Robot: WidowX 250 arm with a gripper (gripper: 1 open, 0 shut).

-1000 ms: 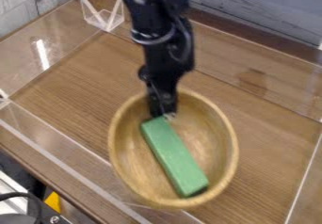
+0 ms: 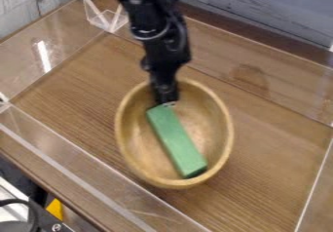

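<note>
A tan wooden bowl (image 2: pixel 138 148) is held up by its far rim just above the wooden table, a long green block (image 2: pixel 178 140) lying inside it. The black robot gripper (image 2: pixel 159 94) reaches down from the top to the bowl's far rim; it appears closed there, though its fingertips are dark and blurred, and what lies between them is hard to make out.
The table (image 2: pixel 271 138) has bare room to the right and to the left of the bowl. A pale wall (image 2: pixel 274 21) runs along the back. A small yellow object (image 2: pixel 55 209) and dark cables are at the lower left.
The gripper and bowl have shifted slightly left and up from a second ago. The green block has moved along with the bowl.
</note>
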